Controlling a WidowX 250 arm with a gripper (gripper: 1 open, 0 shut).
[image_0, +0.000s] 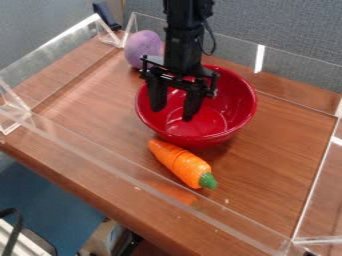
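A red bowl sits in the middle of the wooden table. My black gripper hangs over the bowl's left part with its fingers spread and nothing visible between them. An orange toy carrot with a green tip lies just in front of the bowl. A purple round object, like an eggplant, lies behind the bowl at the left, partly beside the arm.
Clear plastic walls run round the table's edges. There is bare wood left of the bowl and to the right of the carrot. A grey padded partition stands at the back.
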